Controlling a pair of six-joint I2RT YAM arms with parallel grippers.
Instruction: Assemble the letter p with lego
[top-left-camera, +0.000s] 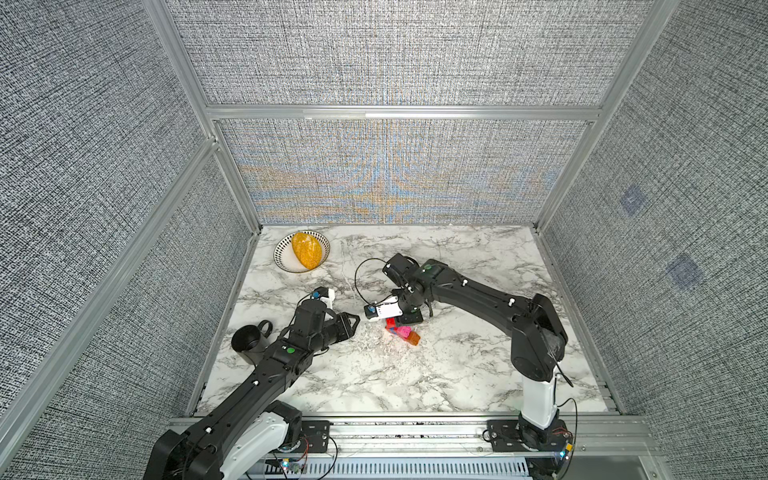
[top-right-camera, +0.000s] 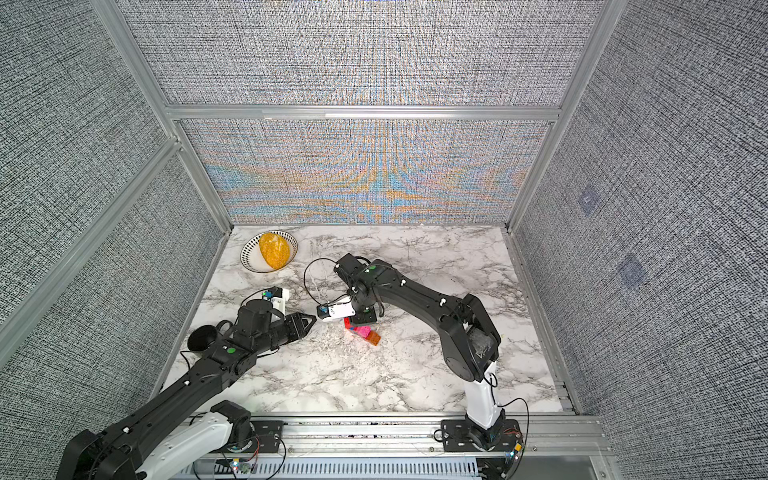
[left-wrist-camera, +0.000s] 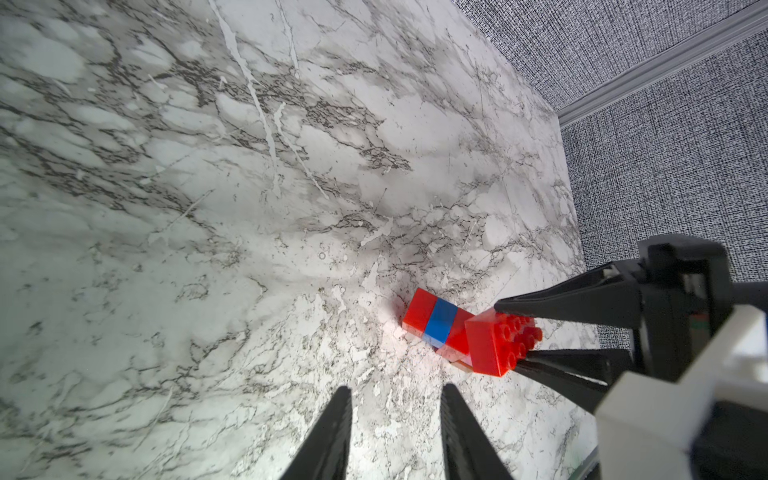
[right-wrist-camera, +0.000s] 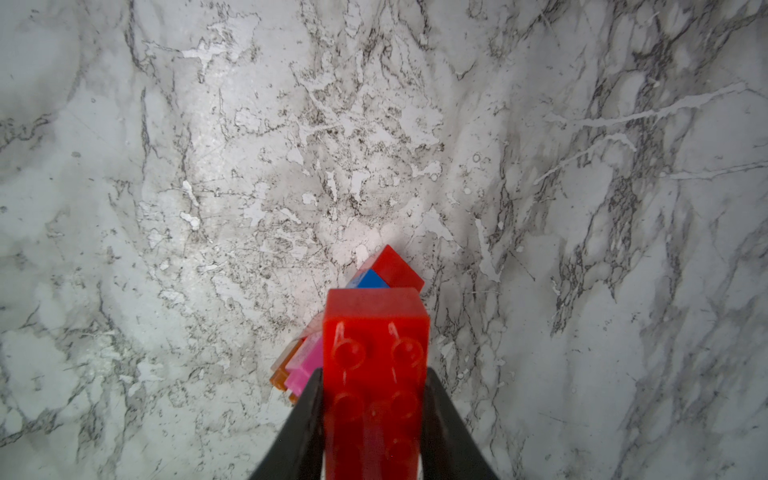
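Observation:
Between the fingertips of my right gripper is a red brick (right-wrist-camera: 376, 320), its studs showing. In the left wrist view this red brick (left-wrist-camera: 489, 342) is above a row of joined bricks on the table. A red end brick (left-wrist-camera: 418, 309) and a blue brick (left-wrist-camera: 440, 321) show there. Pink (right-wrist-camera: 308, 364) and orange (right-wrist-camera: 282, 374) parts of that row appear in the right wrist view; the held brick hides its middle. My left gripper is left of the row, its fingers apart over bare table with nothing between them.
A patterned bowl (top-left-camera: 281, 261) with a yellow-orange item (top-left-camera: 306, 249) stands at the back left. A dark mug (top-left-camera: 249, 340) is beside the left arm. The back right and front middle of the marbled table (top-left-camera: 448, 384) are clear.

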